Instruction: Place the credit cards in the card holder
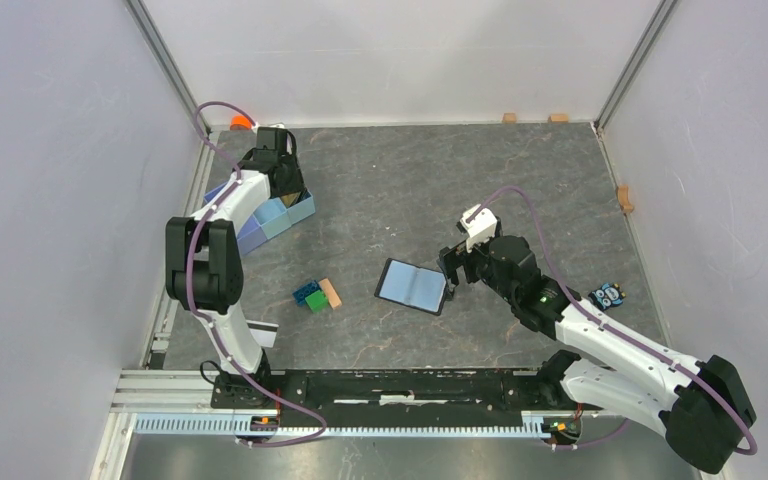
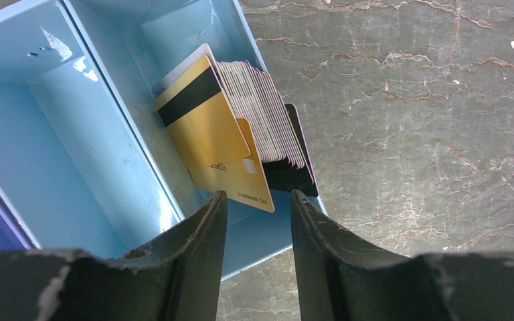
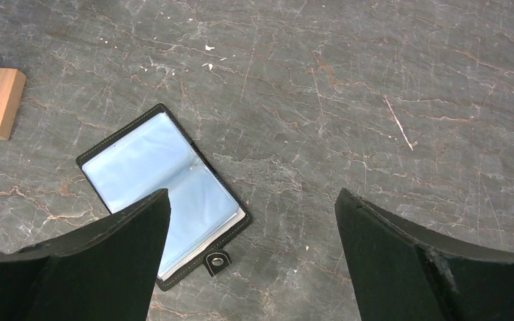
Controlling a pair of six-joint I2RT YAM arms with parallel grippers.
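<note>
A leaning stack of credit cards (image 2: 258, 110) fills one compartment of a light blue box (image 2: 94, 144). At its near side, gold cards (image 2: 207, 127) face the camera, one sticking out lower than the rest; a black card lies at the far side. My left gripper is part open above the box, its fingertips on either side of the lower gold card's corner and nothing clamped between them. The card holder (image 3: 174, 174) lies unfolded on the table, black-edged with clear sleeves and a snap tab. Beside it my right gripper stands wide open and empty.
Blue and green toy bricks (image 1: 316, 300) and a wooden block (image 1: 331, 293) lie left of the holder. A white card with a dark stripe (image 1: 262, 333) is beside the left arm's base. A dark blue patterned item (image 1: 607, 295) sits far right. The table's back middle is clear.
</note>
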